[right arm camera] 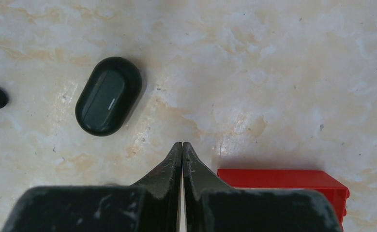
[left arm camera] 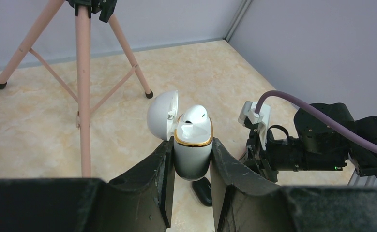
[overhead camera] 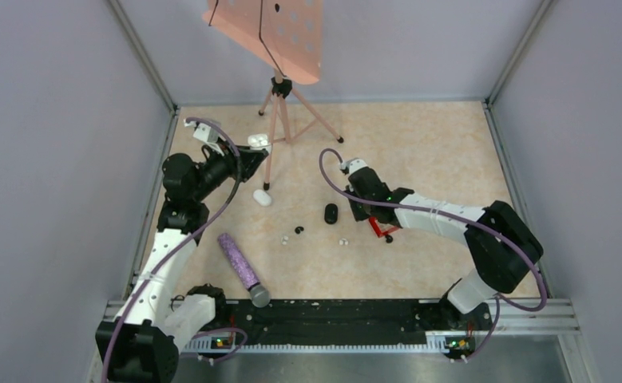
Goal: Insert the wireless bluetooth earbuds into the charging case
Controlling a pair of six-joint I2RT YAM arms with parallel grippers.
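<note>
My left gripper is shut on a white charging case (left arm camera: 192, 140), held upright with its lid open. My right gripper points down at the table, shut, with nothing visible between its fingers. In the right wrist view it is beside a black oval case (right arm camera: 108, 96), also seen in the top view (overhead camera: 331, 213), and above a red box (right arm camera: 273, 178). Small white earbud pieces (overhead camera: 343, 242) and black ones (overhead camera: 299, 230) lie on the table. A white oval case (overhead camera: 262, 197) lies below the left gripper.
A pink tripod (overhead camera: 279, 112) stands at the back. A purple glittery cylinder (overhead camera: 235, 259) lies at the front left. The back right of the table is clear.
</note>
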